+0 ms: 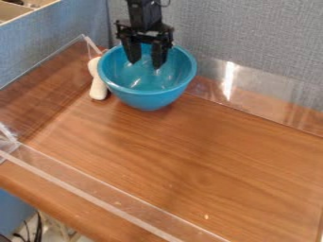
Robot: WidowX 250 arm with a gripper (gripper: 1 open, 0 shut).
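A glossy blue bowl [146, 89] rests on the wooden table near the back left. My black gripper [145, 59] hangs over it from above, open, its fingers reaching down inside the bowl's rim; whether they touch the bowl is not clear. A pale cylindrical object [97, 86] with white strands lies just left of the bowl, partly hidden by it.
The wooden table [190, 175] is clear in the middle, front and right. Clear plastic strips run along its edges. Grey padded walls [252, 47] stand at the back and left. Cables show below the front left edge.
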